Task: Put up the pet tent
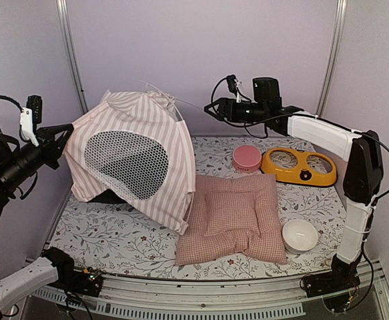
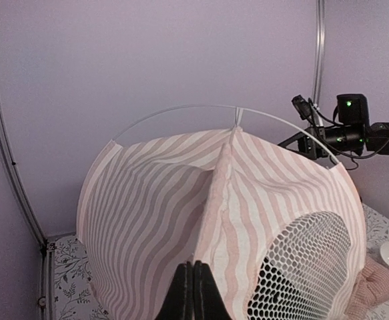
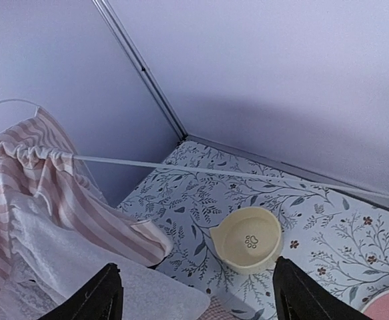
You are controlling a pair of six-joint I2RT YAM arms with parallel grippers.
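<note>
The pink-striped tent [image 1: 94, 147] with an oval mesh window [image 1: 126, 163] hangs crumpled at the left, a white pole [image 2: 181, 107] arching over its top in the left wrist view. My left gripper [image 1: 66, 132] is at the tent's left upper edge; in its wrist view the fingertips are closed on the fabric [image 2: 214, 213]. My right gripper [image 1: 214, 108] is right of the tent, high near the back wall, its fingers apart with nothing seen between them. In the right wrist view a thin pole [image 3: 147, 163] runs from the gathered fabric across to the right.
A checked cushion [image 1: 231, 213] lies center-right. Behind it are a pink bowl [image 1: 246, 155] and a yellow double-bowl stand [image 1: 291, 170]; a white bowl [image 1: 299, 235] sits front right. A cream bowl [image 3: 247, 237] shows in the right wrist view. The front-left table [image 1: 101, 240] is bare.
</note>
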